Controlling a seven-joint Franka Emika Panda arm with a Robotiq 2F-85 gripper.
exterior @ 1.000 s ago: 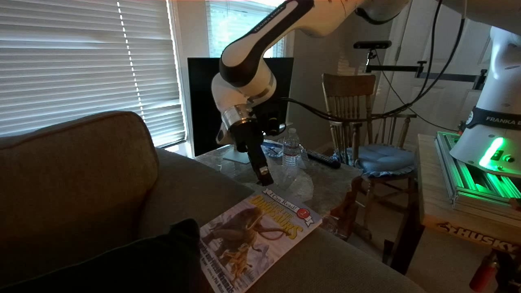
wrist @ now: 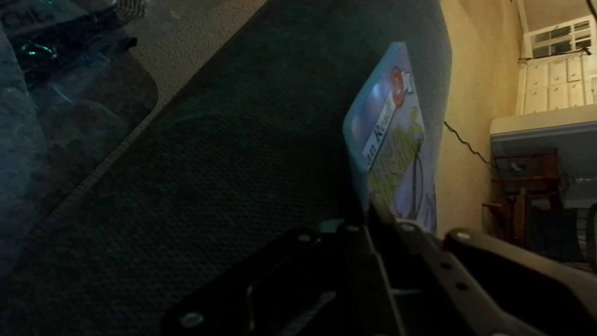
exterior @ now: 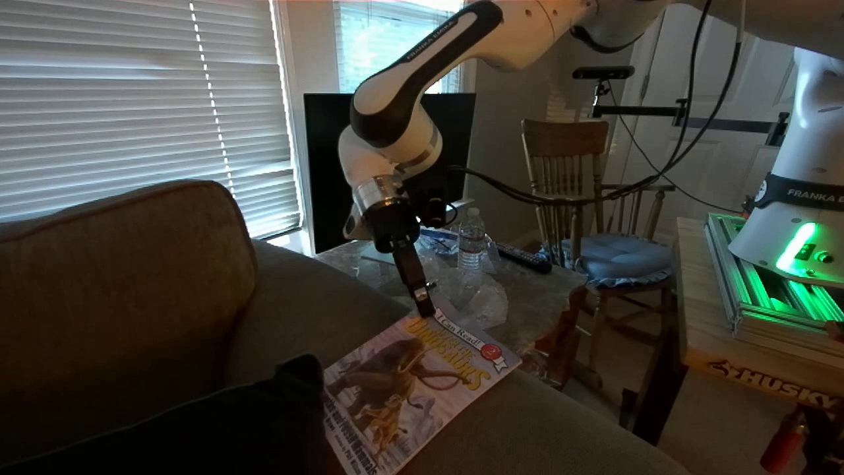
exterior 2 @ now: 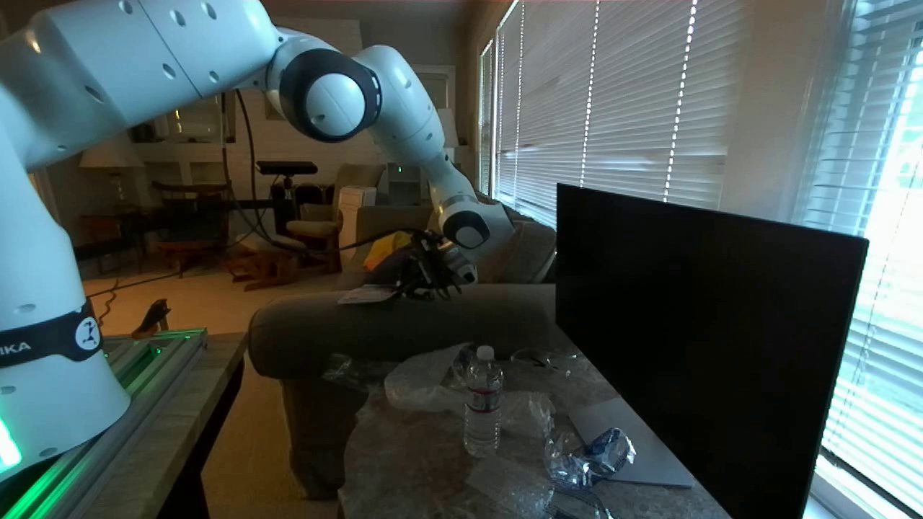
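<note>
A thin picture book [exterior: 399,384] with a mammoth on its cover lies face up on the sofa arm in exterior view 1. Pointing down, my gripper [exterior: 424,309] has its fingertips at the book's top edge, the one facing the side table. From the wrist, the book [wrist: 394,140] appears steeply foreshortened, its near edge running down to my dark fingers [wrist: 383,213]. These stand close together, one on either side of that edge as far as the dim view shows. Whether they press on the book cannot be made out. In exterior view 2, cables and the arm mostly hide the fingertips.
Beyond the sofa arm [exterior 2: 389,324], a side table holds a water bottle [exterior: 472,237], crumpled clear plastic and a remote [exterior: 523,257]. A black monitor [exterior 2: 692,346] stands at the window side. The dark cushion [exterior: 237,419] lies close by the book.
My gripper has moved down and slightly left in exterior view 1, from just above the book's top edge to the edge itself. The book lies where it was.
</note>
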